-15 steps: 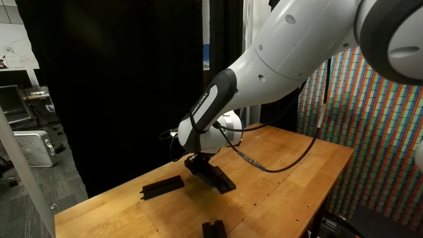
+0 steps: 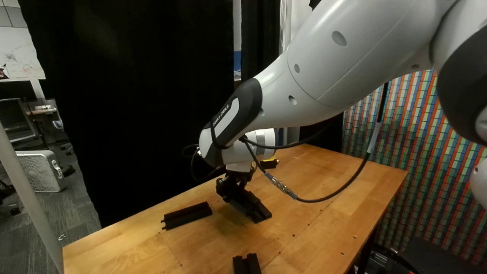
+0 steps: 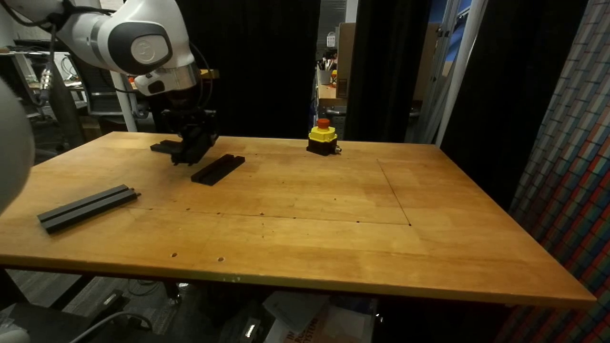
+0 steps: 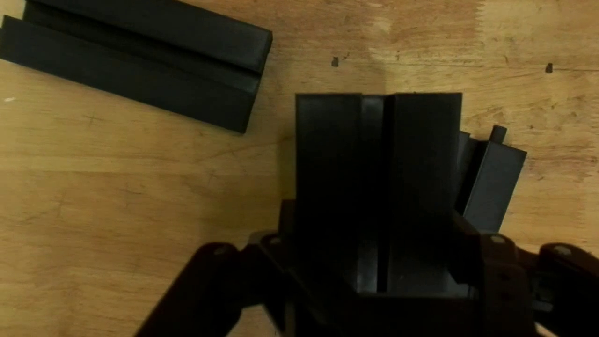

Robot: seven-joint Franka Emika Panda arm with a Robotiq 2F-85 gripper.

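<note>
A black bar with a lengthwise groove (image 4: 424,168) sits between the two fingers of my gripper, which is shut on it. In the wrist view a second black grooved bar (image 4: 495,185) shows partly from beneath its right side, a small peg at its end. This lower bar (image 3: 218,169) lies on the table just right of my gripper (image 3: 191,143) in exterior view 2. The held bar appears above the tabletop; whether it touches the lower bar, I cannot tell. A third grooved bar (image 4: 140,59) lies at the wrist view's upper left.
Another black bar (image 2: 187,215) rests left of my gripper in exterior view 1. A yellow and black box with a red button (image 3: 323,137) stands at the table's back edge. The wooden table (image 3: 343,188) is clear across its middle and right.
The forearm and wrist have shifted left in exterior view 1, and the hand stands more upright. The held bar remains in my gripper; the bars on the table look unmoved.
</note>
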